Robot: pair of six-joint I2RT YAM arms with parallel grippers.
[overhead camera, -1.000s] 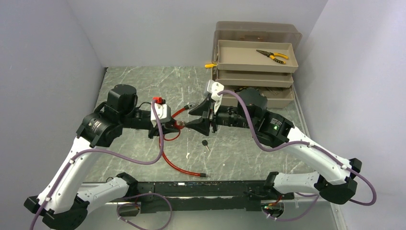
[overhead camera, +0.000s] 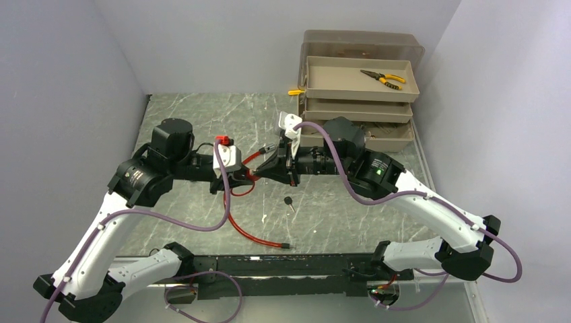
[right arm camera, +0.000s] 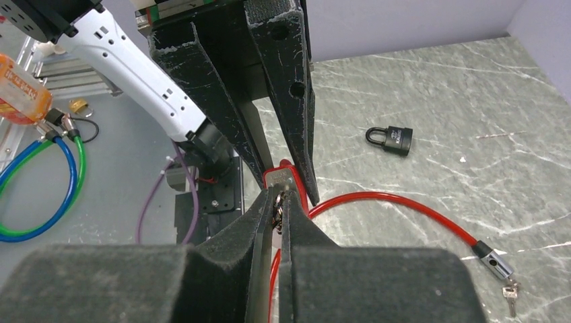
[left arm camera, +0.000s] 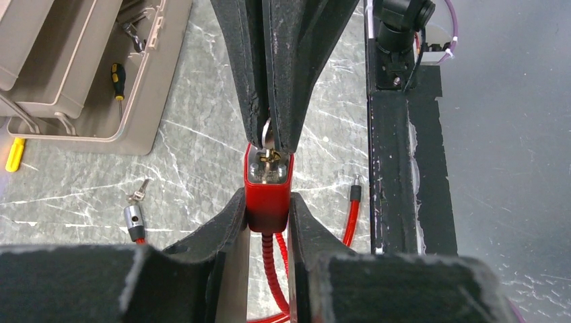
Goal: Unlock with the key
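Note:
My left gripper is shut on the red lock body (left arm camera: pixel 268 202) of a red cable lock, its silver keyhole face toward the right gripper. My right gripper is shut on a small shiny key (right arm camera: pixel 278 214) at that face; whether the key sits inside the keyhole is hidden. In the top view both grippers meet above the worktop (overhead camera: pixel 323 215). Its thin red cable (right arm camera: pixel 404 200) hangs below, and a separate, thicker red cable lies on the table, with a silver end piece (right arm camera: pixel 496 264) and keys (right arm camera: pixel 510 297).
The beige toolbox (overhead camera: pixel 357 81) with pliers (overhead camera: pixel 382 79) stands at the back right. A black padlock (right arm camera: pixel 397 140) lies on the worktop, and a yellow-handled tool (left arm camera: pixel 15 154) is beside the toolbox. Walls bound the back and both sides.
The right gripper has moved leftward toward the lock and closed at the key by its face. The left gripper holding the lock has stayed in place.

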